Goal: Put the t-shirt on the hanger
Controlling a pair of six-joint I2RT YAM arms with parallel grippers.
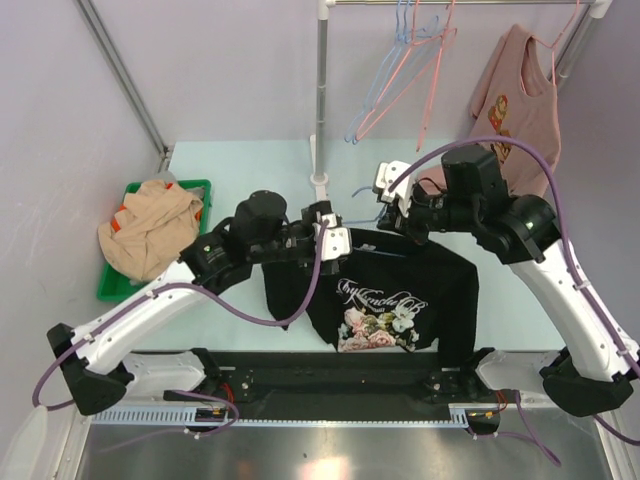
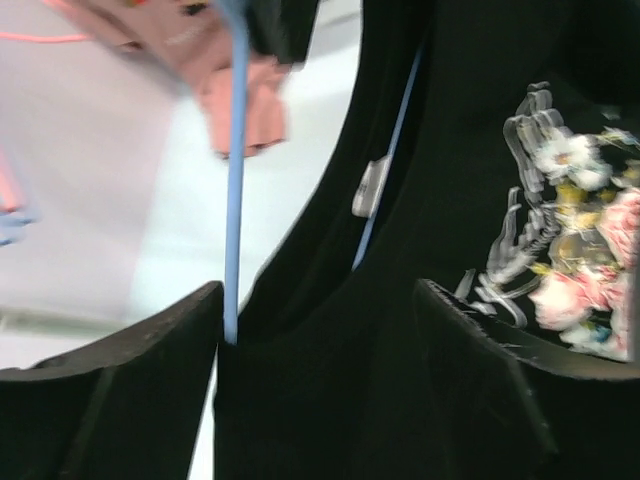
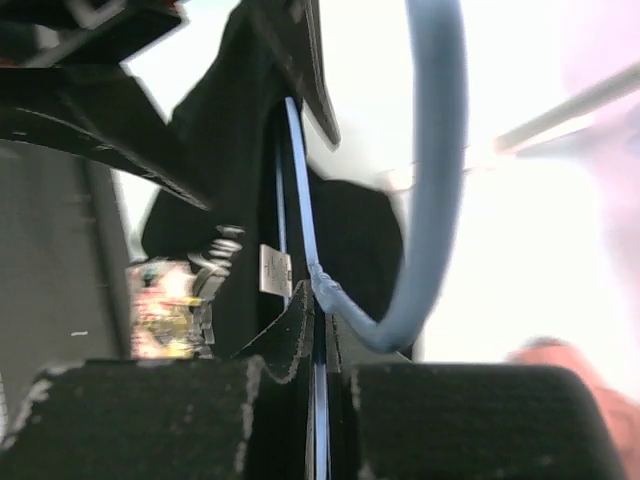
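The black t-shirt [image 1: 390,295] with floral print is spread on the white table, its collar region lifted. A blue hanger [image 3: 430,200] runs into the shirt's opening, where its bar [image 2: 385,165] shows beside a white label. My right gripper is shut on the hanger, which passes between its fingertips. My left gripper is part open around black fabric and the end of a blue hanger bar; whether it grips them is unclear. In the top view the left gripper [image 1: 325,245] is over the shirt's upper left, close to the right one [image 1: 395,210].
A green bin [image 1: 118,284] with beige clothing sits at left. A rail [image 1: 360,3] carries empty blue and pink hangers and a pink shirt [image 1: 510,100] at right. The table's back area is clear.
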